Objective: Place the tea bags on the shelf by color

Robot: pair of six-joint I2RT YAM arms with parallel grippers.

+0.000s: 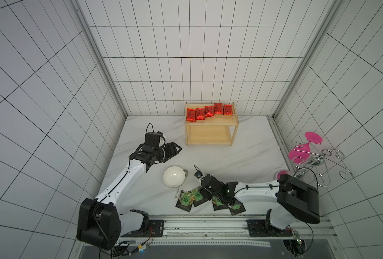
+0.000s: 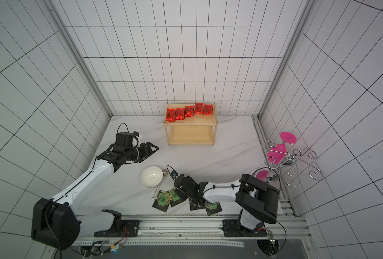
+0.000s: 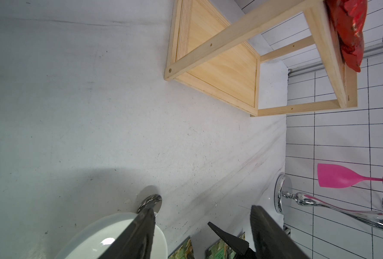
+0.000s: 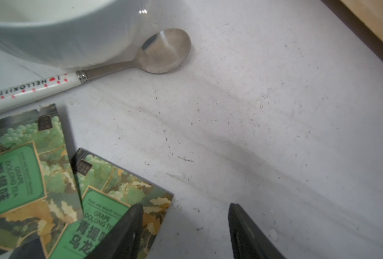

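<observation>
Several red tea bags lie on the wooden shelf's top tier; its lower tier is bare. At the front, green grape oolong tea bags lie flat in overlapping pairs. My right gripper hangs low over the middle of them, fingers apart, with a green bag under its left finger and bare table between them; I cannot tell whether it touches. My left gripper stands open and empty above the table, left of the shelf and behind the bowl.
A white bowl with a spoon beside it sits left of the green bags. A metal rack with pink utensils stands at the right. The table between bowl and shelf is clear.
</observation>
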